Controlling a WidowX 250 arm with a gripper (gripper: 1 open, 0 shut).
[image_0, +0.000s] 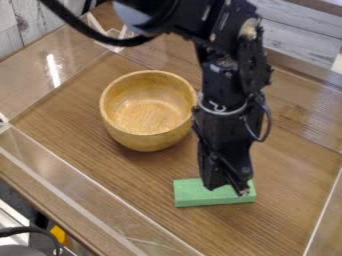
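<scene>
My black gripper (225, 178) reaches down from the top of the view, its tip just over a green rectangular block (198, 197) lying on the wooden tray floor. The gripper appears shut, and I see nothing between its fingers, though the tip is dark and small. It covers part of the block's back edge. A round wooden bowl (134, 112) stands to the left of the gripper, behind the block.
The wooden tray floor (70, 128) has clear room left of and behind the bowl, and to the right of the block. Low clear walls edge the tray. A white plank wall (301, 50) stands behind.
</scene>
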